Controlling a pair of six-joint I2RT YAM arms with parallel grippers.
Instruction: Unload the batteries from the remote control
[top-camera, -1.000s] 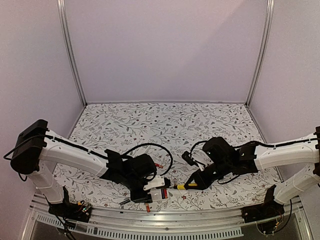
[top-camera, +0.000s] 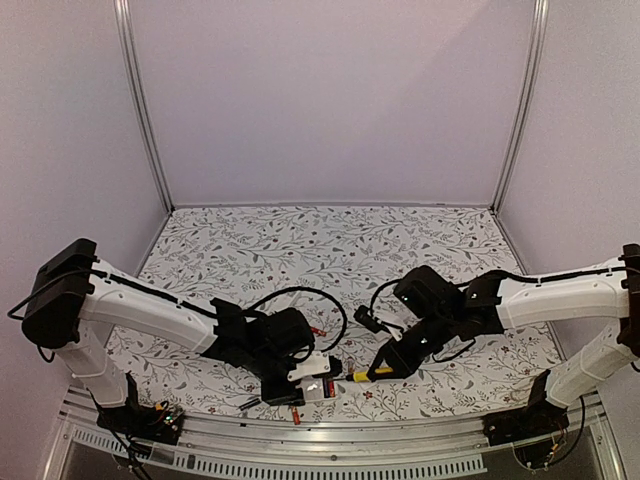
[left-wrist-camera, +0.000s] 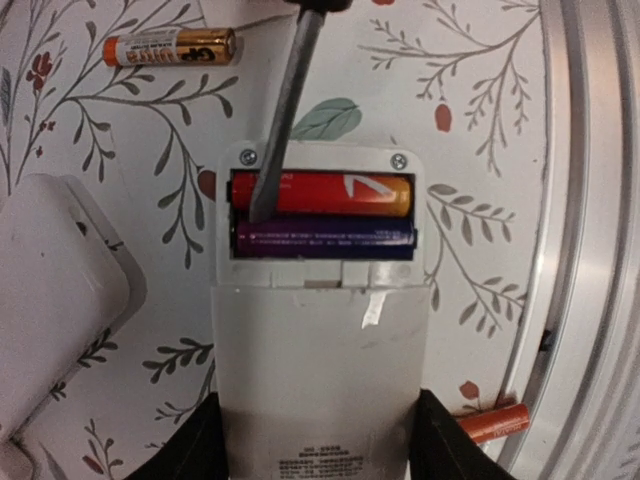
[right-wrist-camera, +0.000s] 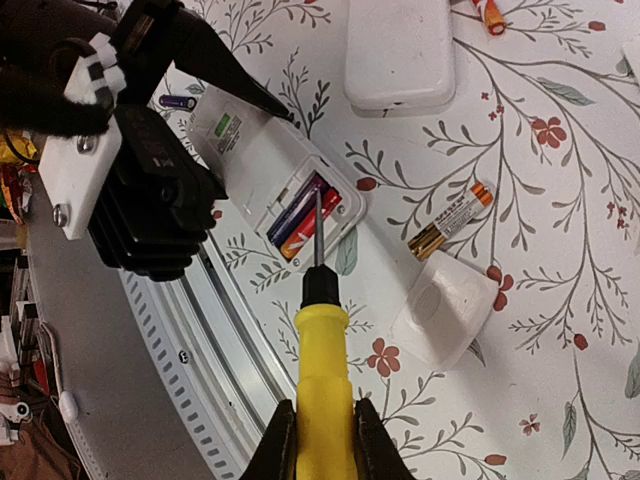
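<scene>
My left gripper is shut on the white remote (left-wrist-camera: 320, 350), whose open compartment holds a red battery (left-wrist-camera: 330, 193) and a purple battery (left-wrist-camera: 340, 237). My right gripper is shut on a yellow-handled screwdriver (right-wrist-camera: 322, 355). Its metal shaft (left-wrist-camera: 290, 110) reaches into the compartment, the tip at the left ends of the two batteries in the left wrist view. In the top view both grippers meet near the front edge.
Loose batteries lie around: orange-gold (left-wrist-camera: 170, 47), red (left-wrist-camera: 490, 423), dark (right-wrist-camera: 177, 102). A white case (right-wrist-camera: 398, 50) and a small white piece (right-wrist-camera: 445, 305) lie nearby. The metal front rail (left-wrist-camera: 570, 240) borders the work; the back is clear.
My right arm has shifted slightly over the last second, with the screwdriver still at the remote. The left arm looks unchanged.
</scene>
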